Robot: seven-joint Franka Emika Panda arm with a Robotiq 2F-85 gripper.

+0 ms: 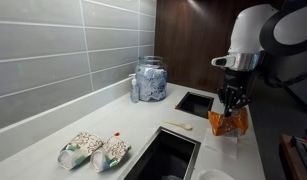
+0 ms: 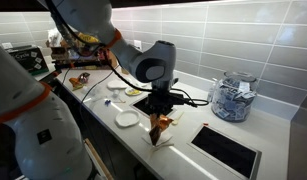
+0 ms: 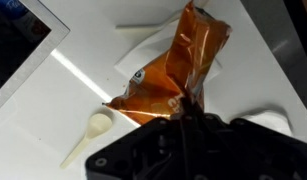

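Observation:
A crinkled, shiny orange wrapper hangs from my gripper, which is shut on it. In the wrist view the black fingers meet the wrapper's lower right part, and their tips are partly hidden. The second exterior view shows the orange wrapper above the white counter, near a white sheet. Part of that sheet is also visible behind the wrapper from the wrist.
A pale spoon lies on the counter beside the wrapper. Dark sink basins open nearby. A large patterned jar and a clear bottle stand by the wall. Two cartons rest at the front left.

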